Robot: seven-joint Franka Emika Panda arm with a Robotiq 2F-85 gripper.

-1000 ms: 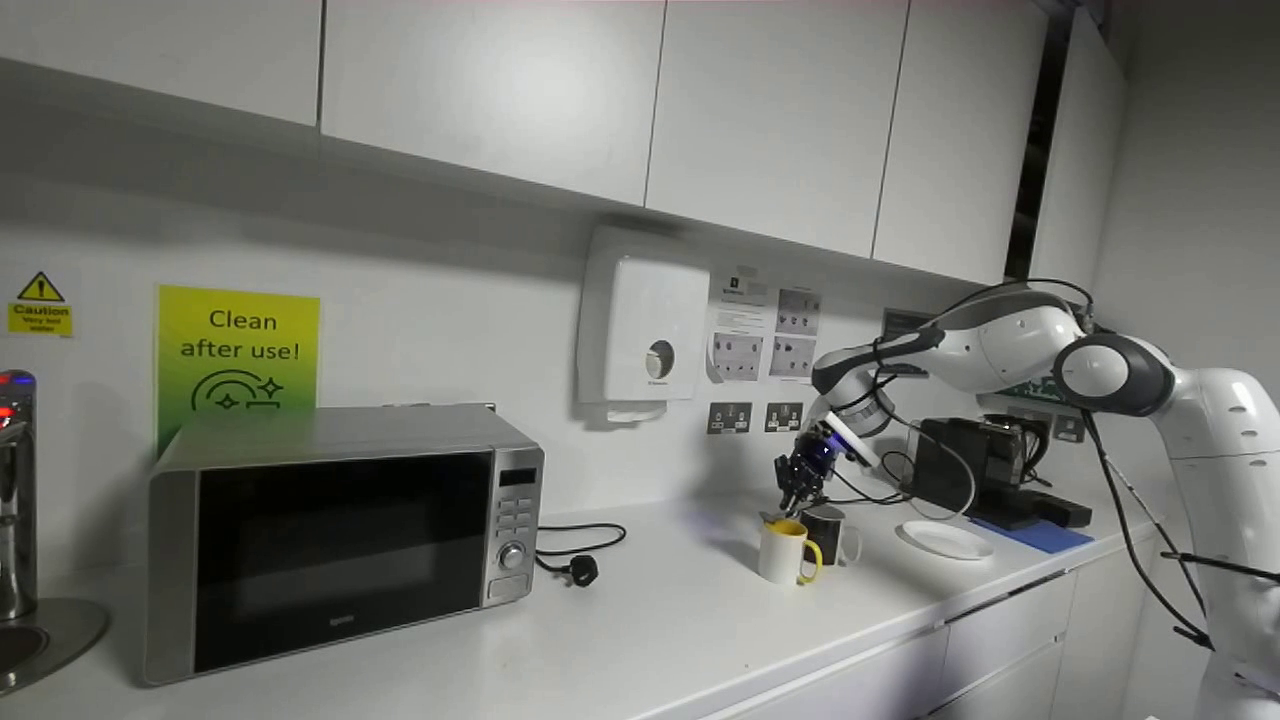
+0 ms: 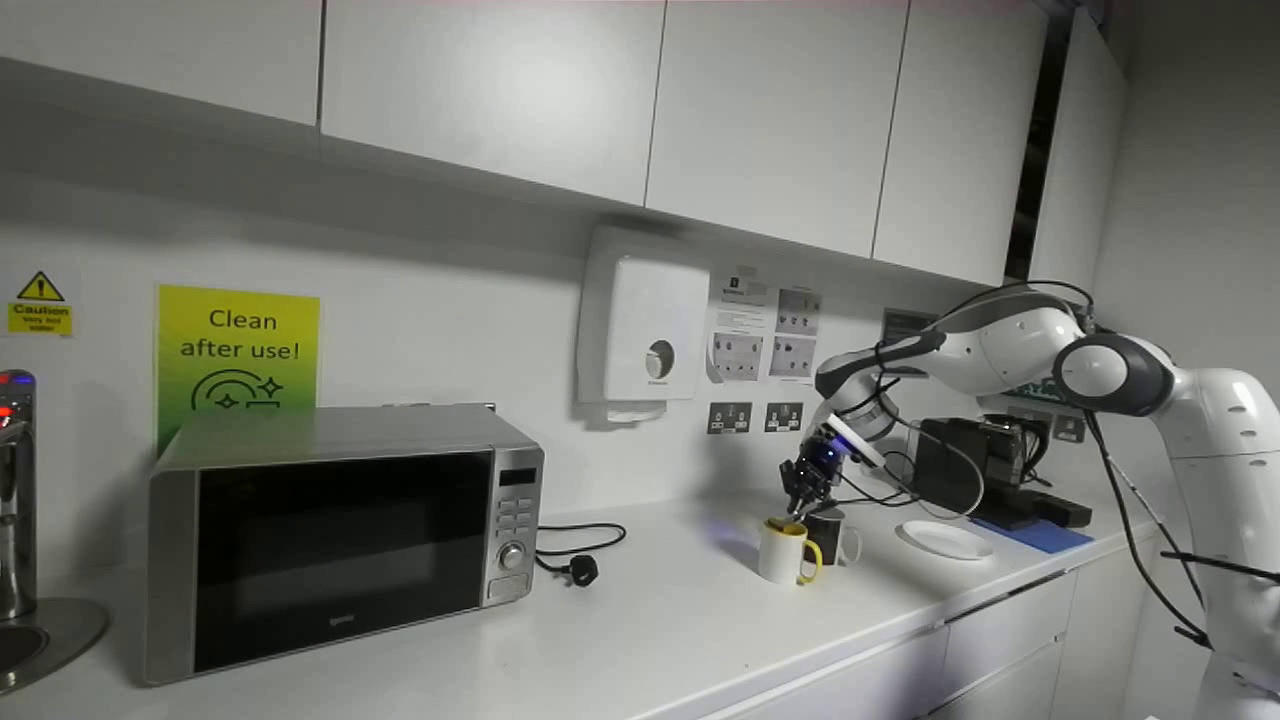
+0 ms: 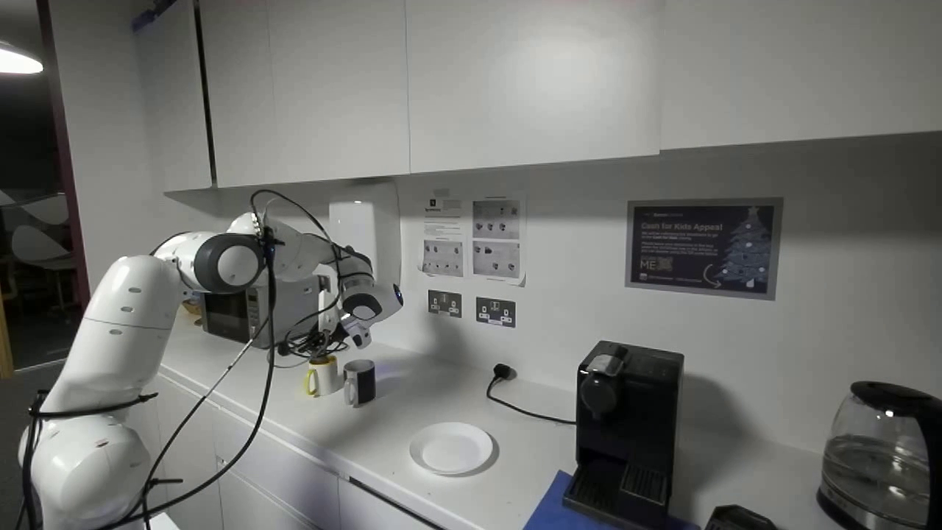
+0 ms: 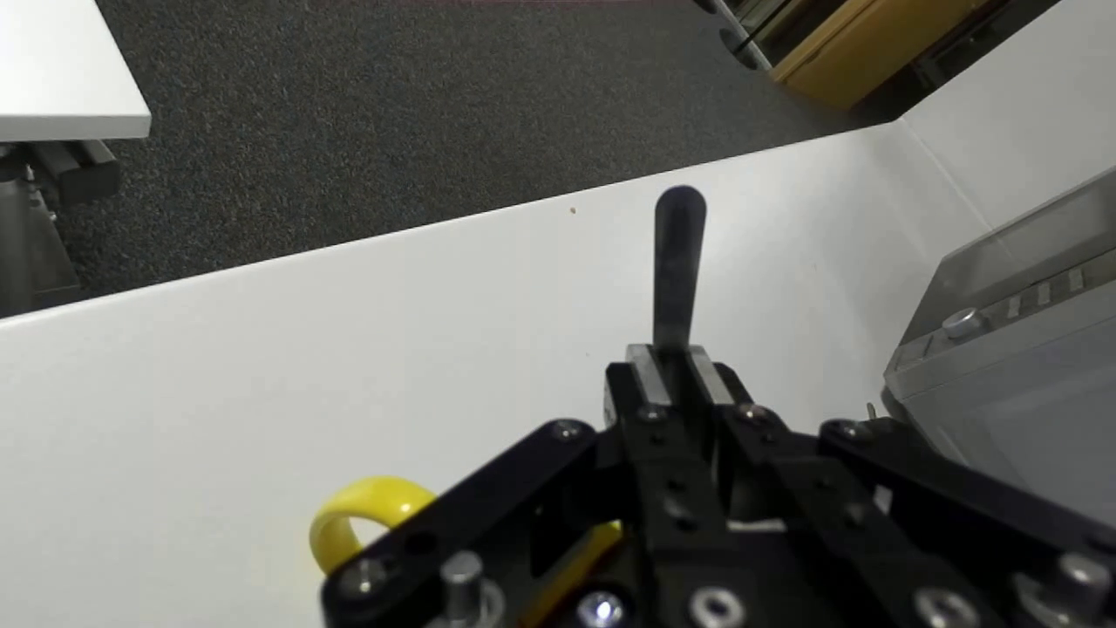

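In the wrist view my gripper is shut on a slim metal utensil (image 4: 680, 246), whose flat, rounded end points away from the fingers; its type is unclear. Exterior view 1 places the gripper (image 2: 797, 514) just above the rim of a white mug (image 2: 779, 556) with a yellow inside and handle. Behind that mug, close to it, stands a dark mug (image 2: 823, 542) with a pale handle. In exterior view 2 both the white mug (image 3: 327, 378) and the dark mug (image 3: 366, 380) are upright. The wrist view shows only the yellow handle (image 4: 335, 529) and a bit of rim beneath the gripper.
A white plate (image 3: 437, 447) lies by the coffee machine (image 3: 628, 415), which stands on a blue mat (image 3: 552, 508). The microwave (image 2: 348, 540) is farther along the counter, a loose plug (image 2: 583, 570) beside it. Bare counter (image 2: 672, 588) lies between microwave and mugs.
My gripper and the utensil have shifted slightly right and down in exterior view 1. The utensil's end, earlier just left of the white mug's rim, now appears over its opening. The mugs have not moved.
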